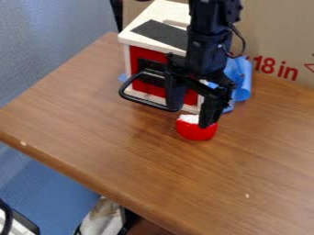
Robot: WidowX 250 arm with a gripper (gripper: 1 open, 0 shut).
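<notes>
My black gripper [196, 92] hangs in front of a small white box-like appliance [152, 27] with a red front, next to its black loop handle [141, 98]. A round red object [196, 130] with a white top sits on the wooden table just below my fingertips. Whether my fingers are open or shut is hard to make out against the dark handle.
Blue crumpled material [241, 75] lies behind me on the right. A cardboard box [280, 41] stands at the back. The wooden table [98, 151] is clear at the front and left, with its edge dropping off at lower left.
</notes>
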